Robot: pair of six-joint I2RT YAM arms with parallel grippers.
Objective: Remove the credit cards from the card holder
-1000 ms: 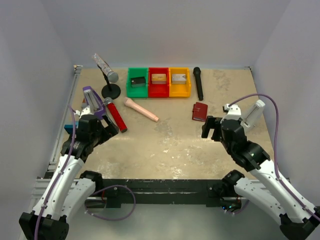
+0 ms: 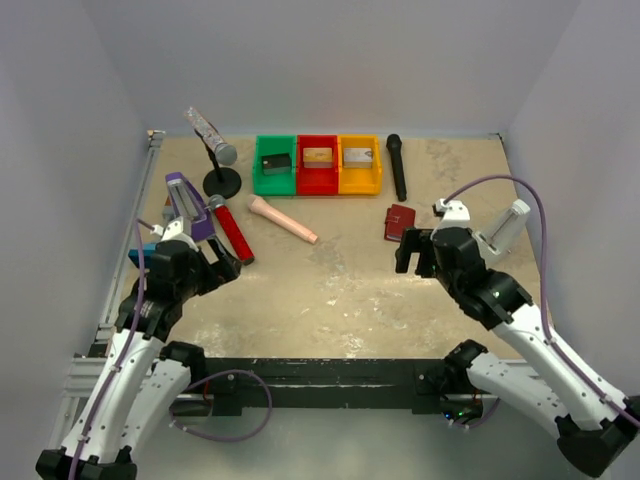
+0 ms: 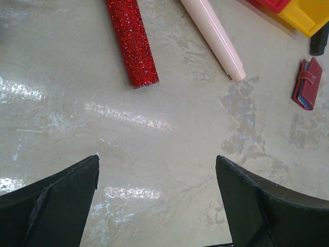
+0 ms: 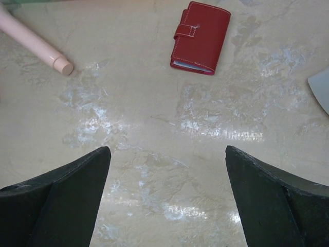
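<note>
A dark red card holder lies flat on the right half of the table, its strap closed over the left edge. Pale card sleeves show at its lower edge in the right wrist view; whether cards are inside cannot be seen. My right gripper is just in front of the holder and above the table, open and empty. On the left side, my left gripper hangs open, nothing between its fingers. The left wrist view catches the card holder far off at the right.
Green, red and yellow bins at the back hold small boxes. A red glittery microphone, a pink one and a black one lie around. The front middle of the table is clear.
My right gripper has shifted slightly left, towards the card holder's near side. The left gripper has moved a little to the right. The card holder has stayed in place.
</note>
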